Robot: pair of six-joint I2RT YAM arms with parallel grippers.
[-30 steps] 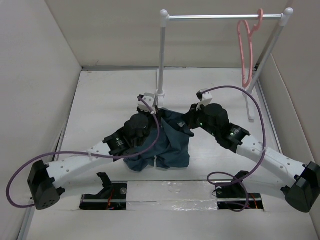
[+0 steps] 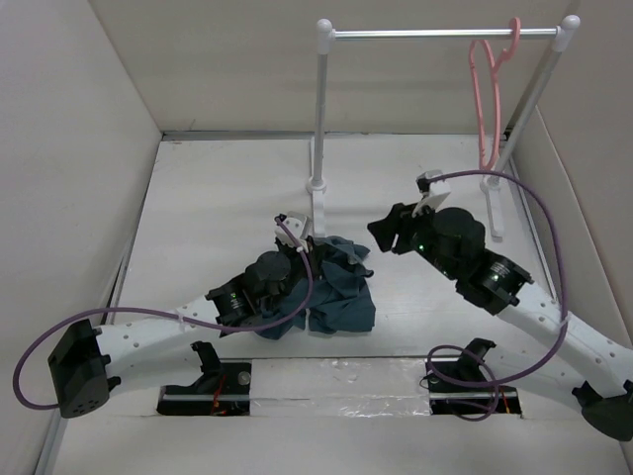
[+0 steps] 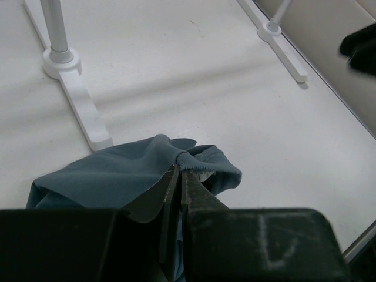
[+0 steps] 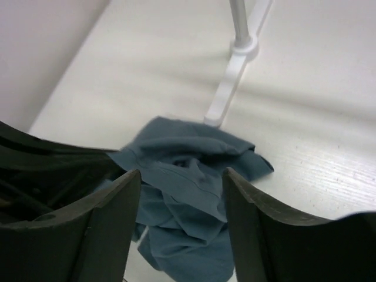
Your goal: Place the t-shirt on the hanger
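Note:
The dark teal T-shirt (image 2: 341, 297) lies crumpled on the white floor below the rail's left post. My left gripper (image 2: 297, 237) is shut on its collar; in the left wrist view the ribbed edge (image 3: 200, 164) sits at the fingertips. My right gripper (image 2: 386, 230) stands apart from the cloth to the upper right, with its fingers open; in the right wrist view the shirt (image 4: 194, 188) shows beyond them. A pink hanger hangs at the right end of the rail.
The white rack (image 2: 320, 119) has feet on the floor, one (image 3: 85, 111) just behind the shirt. Walls enclose both sides and the back. Floor is clear left of the shirt and between the posts.
My right gripper has left the shirt and moved up and to the right. My left gripper stays at the shirt, slightly shifted.

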